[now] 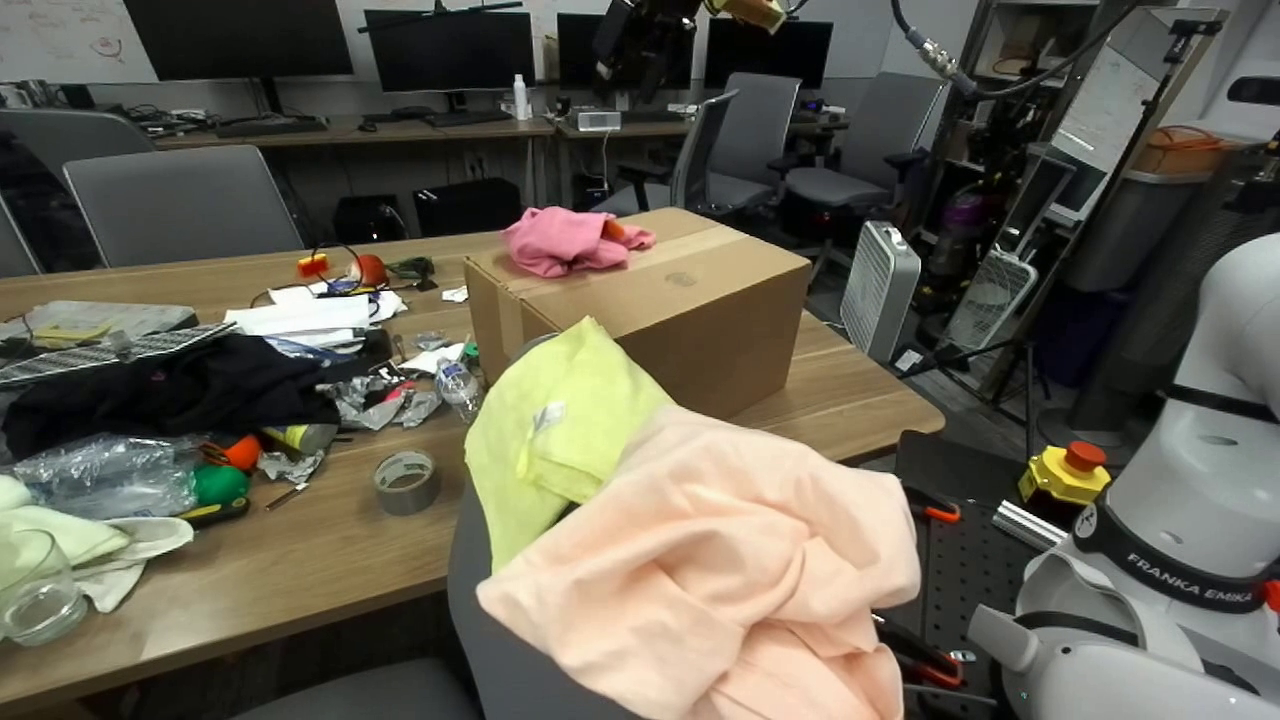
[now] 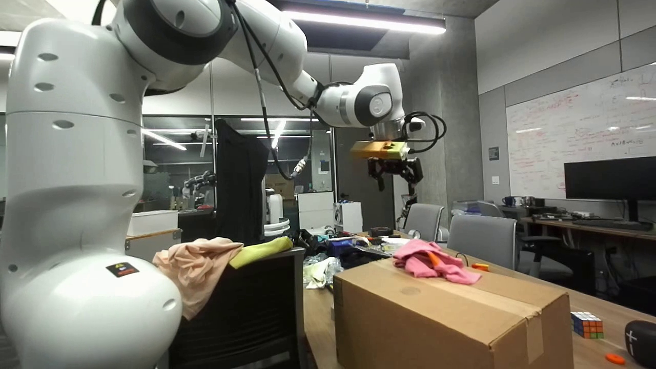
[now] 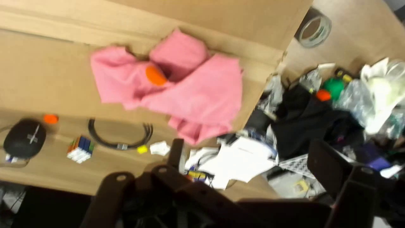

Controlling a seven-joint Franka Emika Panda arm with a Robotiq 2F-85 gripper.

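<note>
A crumpled pink cloth (image 1: 561,241) lies on top of the closed cardboard box (image 1: 744,288), near one end. An orange spot (image 3: 155,75) shows among its folds in the wrist view. High above the box, clear of the cloth, hangs my gripper (image 2: 396,181). Its black fingers (image 3: 327,167) are spread wide in the wrist view, with the box, the pink cloth, the table and its clutter visible beyond them. The pink cloth (image 2: 430,258) is also plain in exterior view 2, below the gripper and apart from it.
Yellow (image 1: 576,414) and peach (image 1: 732,552) cloths drape over a chair in front of the box. Clutter, including a black cloth (image 1: 192,390) and a tape roll (image 1: 407,482), covers the table beside it. Much of the box top is bare.
</note>
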